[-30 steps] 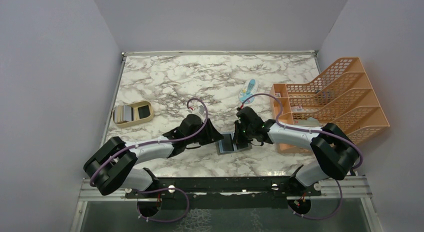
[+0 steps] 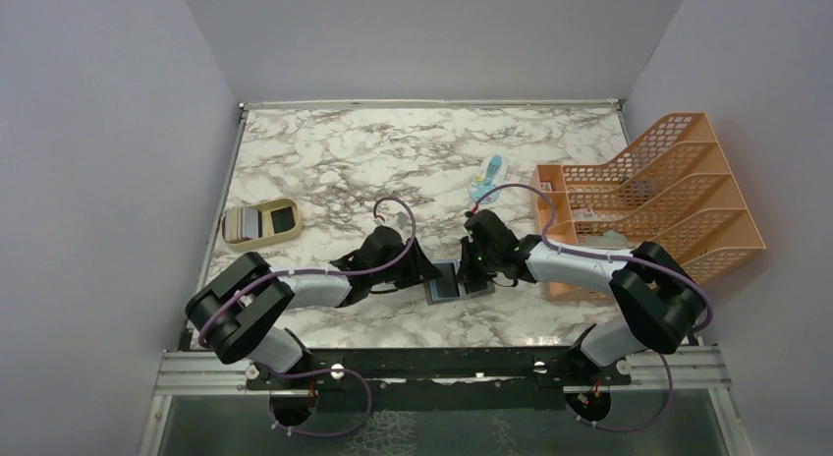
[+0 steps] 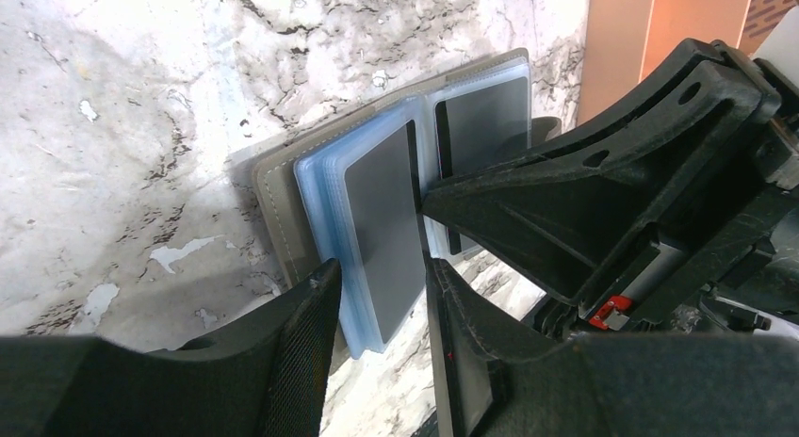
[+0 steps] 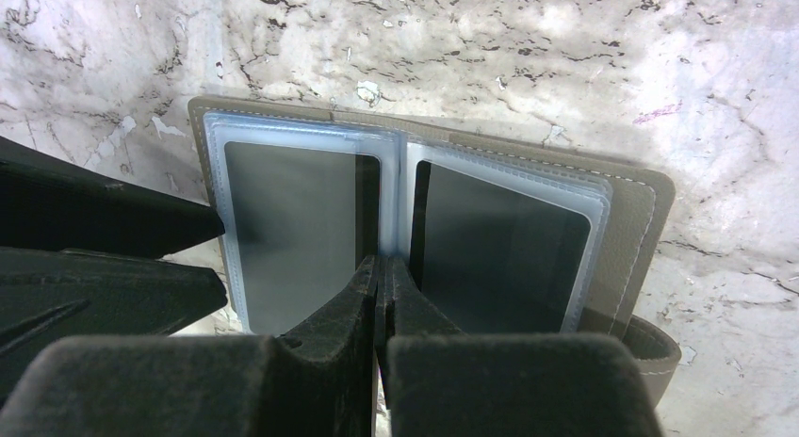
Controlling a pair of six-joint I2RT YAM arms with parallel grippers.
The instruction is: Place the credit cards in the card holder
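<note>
The card holder (image 4: 636,230) lies spread open on the marble table, a taupe cover with clear sleeves on both sides. Dark cards show through the left sleeve (image 4: 297,220) and the right sleeve (image 4: 504,239). My right gripper is shut, its fingertips over the fold between the sleeves, and nothing shows between them. At the left side of the holder, my left gripper stands open, its fingers on either side of the near sleeve's lower part; whether they touch it I cannot tell. A tan basket (image 2: 285,234) at far left holds several cards.
An orange multi-compartment organizer (image 2: 648,196) fills the right side of the table. A small blue and white item (image 2: 488,179) lies behind my right arm. The back left of the table (image 2: 383,146) is clear.
My left arm has shifted slightly right, its elbow also toward the back, bringing its gripper closer to the card holder. The right arm and the holder look unmoved.
</note>
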